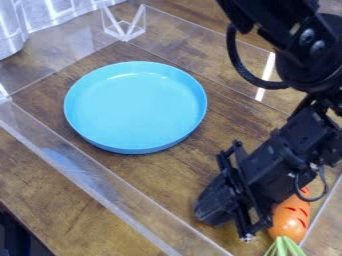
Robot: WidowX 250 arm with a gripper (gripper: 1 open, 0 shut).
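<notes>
My black gripper (225,207) is low over the wooden board at the lower right, its fingertips close together and looking shut, with nothing visible between them. An orange toy carrot (291,218) with green leaves (283,247) lies just right of it, partly hidden behind the gripper. A light blue plate (134,105) rests on the board at the upper left.
Clear plastic walls (94,185) edge the wooden board. A white translucent holder (123,22) stands at the back, and white cloth (20,20) is at the top left. The board between plate and gripper is clear.
</notes>
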